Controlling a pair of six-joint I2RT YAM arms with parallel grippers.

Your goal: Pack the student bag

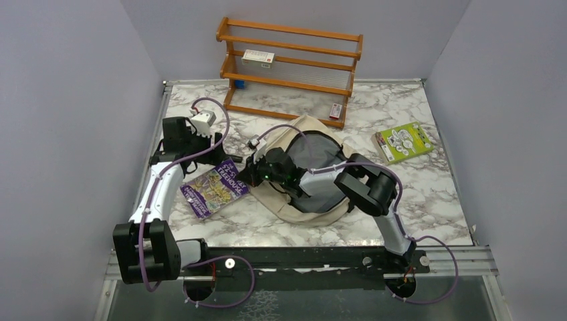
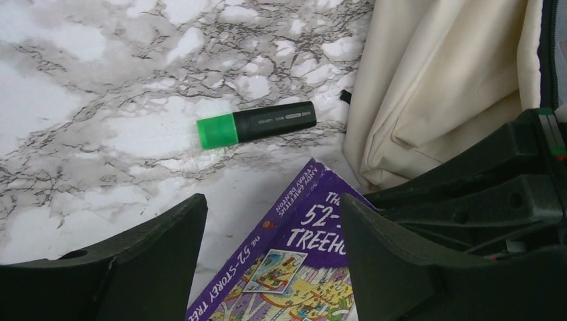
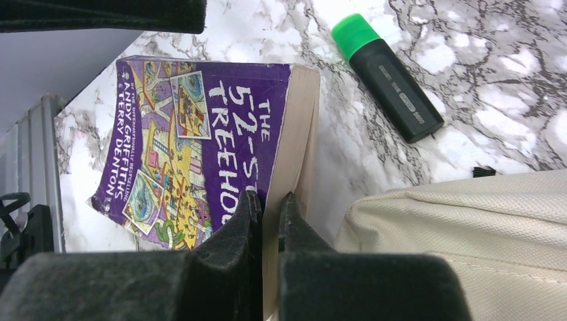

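Observation:
A purple 52-Storey Treehouse book (image 1: 212, 190) slants on the left of the table, its corner by the bag. My right gripper is shut on the book's page-edge corner. Part open and empty, my left gripper hangs over the book's upper edge, near a green-capped black highlighter (image 2: 257, 125) lying on the marble. In the right wrist view, the highlighter (image 3: 388, 77) lies beyond the book. The cream bag (image 1: 304, 217) with a grey lining lies wide in the middle, partly covered by my right arm.
A green boxed item (image 1: 404, 142) lies on the right side. At the back, a wooden rack (image 1: 287, 82) holds a white box (image 1: 258, 58) and a small red-and-white box (image 1: 335, 110). Bare marble lies right of the bag.

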